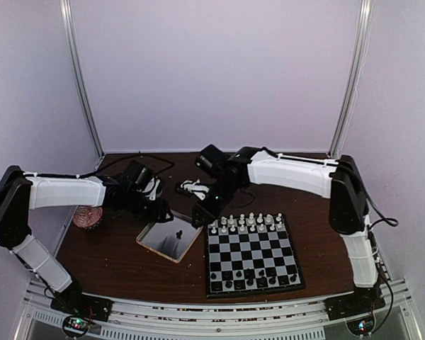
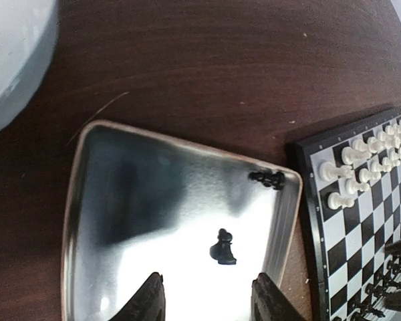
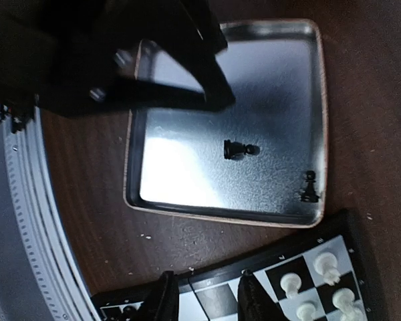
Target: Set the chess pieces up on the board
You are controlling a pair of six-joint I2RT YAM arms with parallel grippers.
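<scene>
The chessboard (image 1: pixel 252 251) lies right of a metal tray (image 1: pixel 156 244), white pieces along its back, black along its front. In the left wrist view, a black piece (image 2: pixel 223 249) lies mid-tray and another (image 2: pixel 267 179) in its upper right corner. My left gripper is over the tray, fingers apart with nothing between them. My right gripper hangs above the tray's right side and the board's edge, fingers apart and empty.
A pink-red bowl (image 1: pixel 87 217) sits at the left. A white bowl (image 2: pixel 10 57) stands behind the tray. The table is clear right of the board.
</scene>
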